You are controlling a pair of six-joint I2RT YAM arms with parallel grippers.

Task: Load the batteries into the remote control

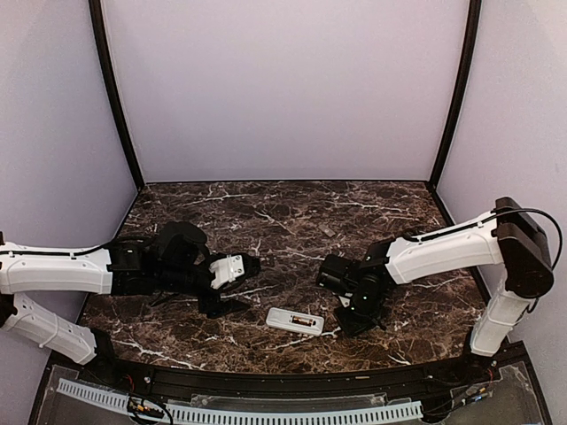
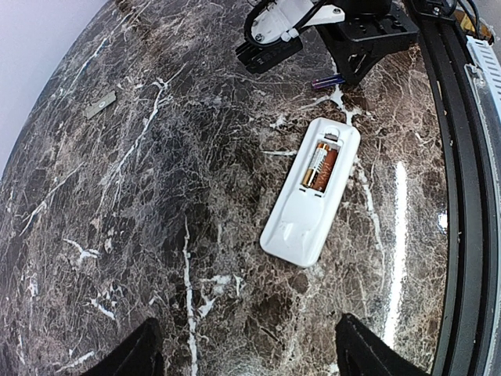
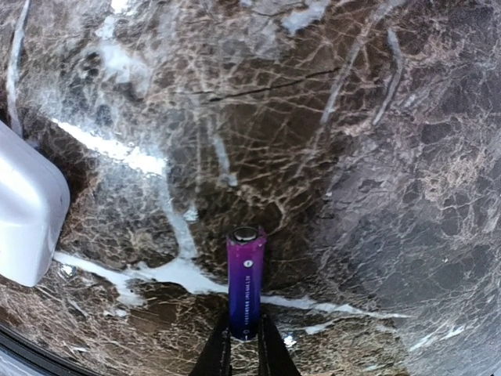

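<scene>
The white remote control point(image 1: 283, 320) lies on the marble table with its battery bay holding batteries point(image 2: 318, 164). My left gripper stands open above the table to its left, nothing between its fingers. A purple battery point(image 3: 244, 278) lies right of the remote in the right wrist view. My right gripper is low at that battery, its fingertips close together at the battery's lower end; whether they grip it I cannot tell.
A small flat grey piece point(image 2: 101, 105) lies farther back on the table. The back and middle of the table point(image 1: 266, 212) are otherwise clear. Walls surround it, and a dark rail runs along the front edge.
</scene>
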